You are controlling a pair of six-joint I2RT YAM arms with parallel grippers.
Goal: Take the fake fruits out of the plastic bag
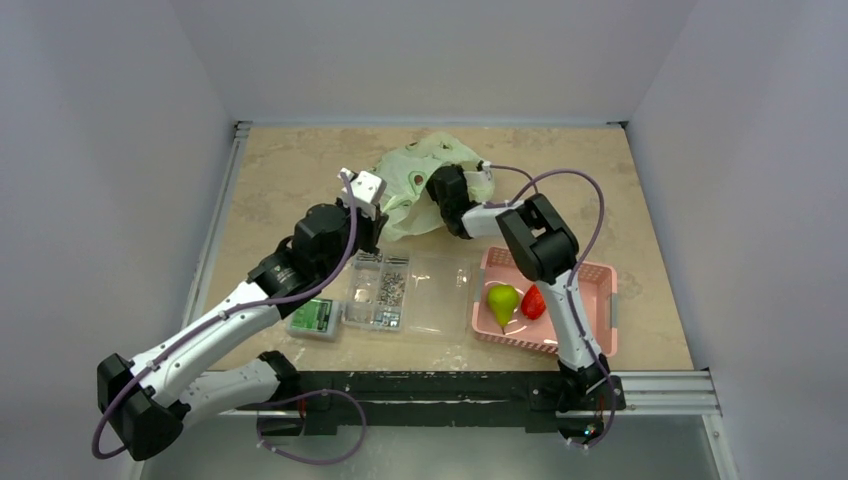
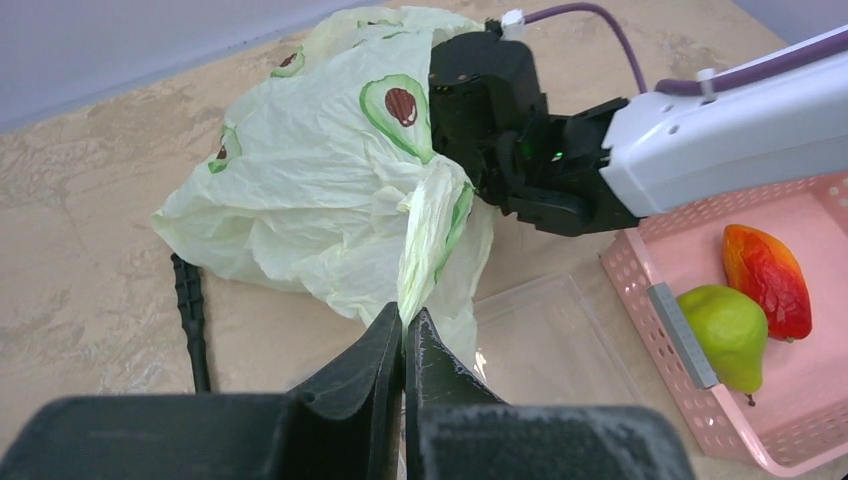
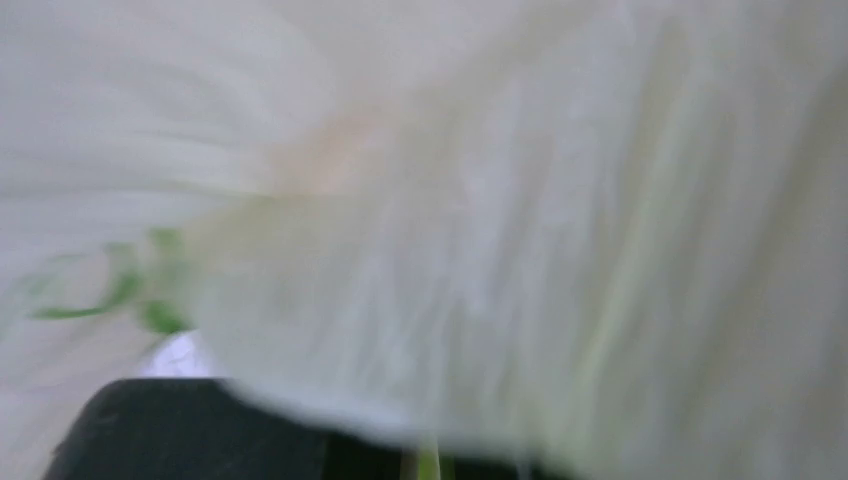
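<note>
The pale plastic bag point(image 2: 290, 200) with avocado prints lies crumpled at the back middle. My left gripper is shut on a twisted strand of it. My right gripper point(image 1: 450, 195) is tucked into the bag's right side; its fingertips are hidden, and in the right wrist view blurred bag fills the frame, so what lies between them cannot be seen. A green pear point(image 2: 722, 330) and a red mango-like fruit point(image 2: 768, 280) lie in the pink basket point(image 1: 600, 320).
An open clear organiser point(image 1: 378, 290) with small hardware and a small box with green contents point(image 1: 313, 316) stand at the front left. A black tool point(image 2: 190, 320) lies left of the bag. The back right of the table is clear.
</note>
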